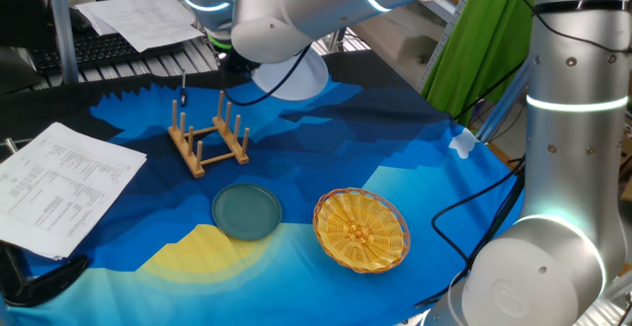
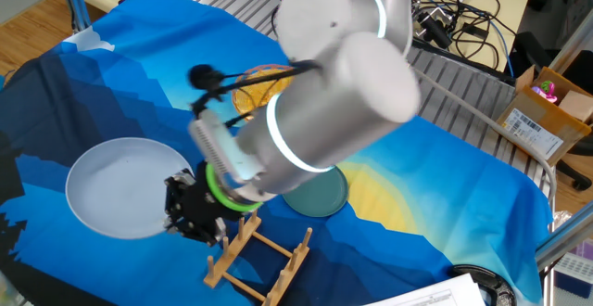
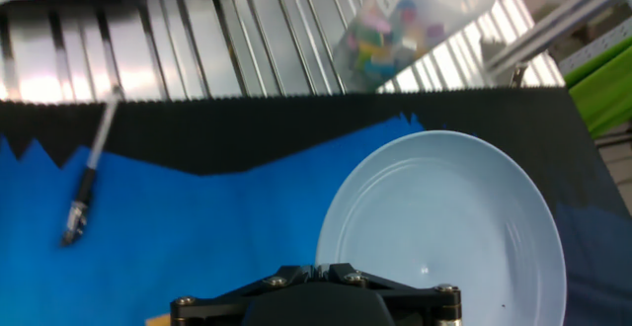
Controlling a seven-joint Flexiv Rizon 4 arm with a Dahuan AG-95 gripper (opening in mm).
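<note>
My gripper is shut on the rim of a pale blue-white plate (image 3: 444,237), at its left edge in the wrist view. The finger contact itself is largely hidden by the dark gripper body. From the second exterior view the plate (image 2: 125,190) extends left of the gripper (image 2: 176,209), seemingly above the cloth. In the first exterior view the arm hides part of the plate (image 1: 296,77). A wooden peg rack (image 1: 209,146) stands empty near the gripper. Closer to the front lie a dark green plate (image 1: 247,211) and a round wicker basket (image 1: 361,230).
A pen (image 3: 87,193) lies near the table's back edge. Papers (image 1: 64,190) cover the left side, above a black object (image 1: 25,282). Past the back edge, a clear container with colourful pieces (image 3: 395,35) rests on metal slats. Open cloth lies right of the rack.
</note>
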